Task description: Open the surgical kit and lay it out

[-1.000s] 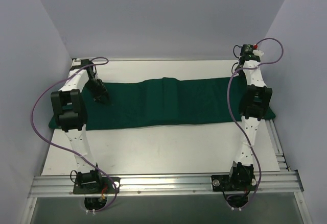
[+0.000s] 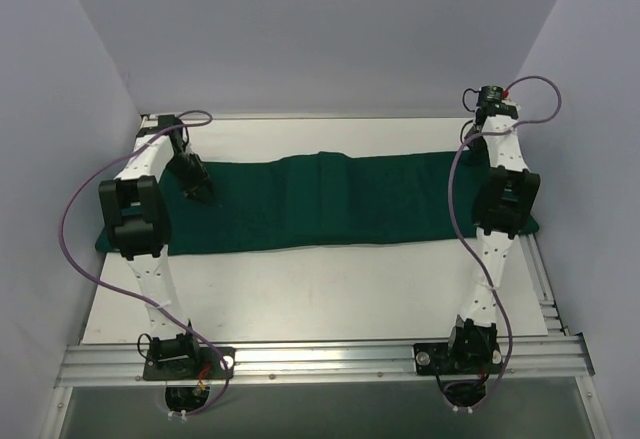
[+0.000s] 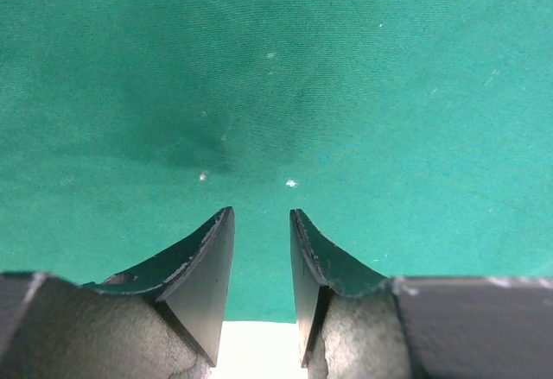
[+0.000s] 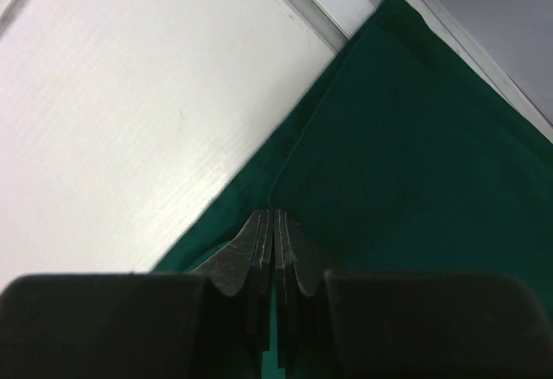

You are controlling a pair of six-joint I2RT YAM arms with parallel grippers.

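A long dark green cloth (image 2: 320, 199) lies across the white table, with a raised fold near its middle. In the right wrist view, my right gripper is shut on the green cloth (image 4: 371, 137), pinching it near the edge of a folded layer; its tips meet at that edge. My left gripper stands open over the cloth's left part, nothing between its fingers. The green cloth (image 3: 276, 94) fills most of the left wrist view, smooth with a faint shadow and small white specks. No instruments show.
Bare white table (image 2: 320, 294) runs along the front, with a strip free behind the cloth. A metal rail (image 2: 320, 357) lines the front edge, and grey walls (image 2: 320, 39) rise at the back and sides. Purple cables (image 2: 450, 184) loop over the arms.
That arm has shifted slightly to the right. The left arm is nearly still.
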